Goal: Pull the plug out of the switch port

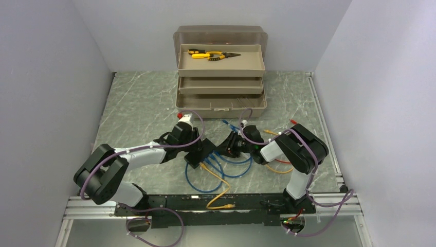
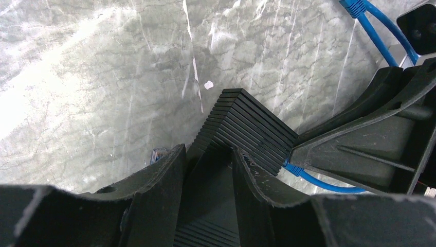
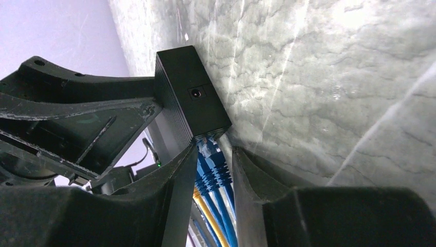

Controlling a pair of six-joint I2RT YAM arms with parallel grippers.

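Observation:
The black switch [image 1: 200,152] lies on the marble surface with blue and yellow cables along one side. My left gripper is shut on the switch [image 2: 257,131], gripping its body. My right gripper [image 1: 231,146] is at the port side; in the right wrist view its fingertips [image 3: 216,157] stand part open around a blue plug [image 3: 211,149] at the switch's [image 3: 193,92] port. Whether it grips the plug is hard to tell.
An open tool box [image 1: 221,108] with pliers in its top tray stands at the back. Loose blue, yellow and red cables lie at the front and right. The back left of the surface is clear.

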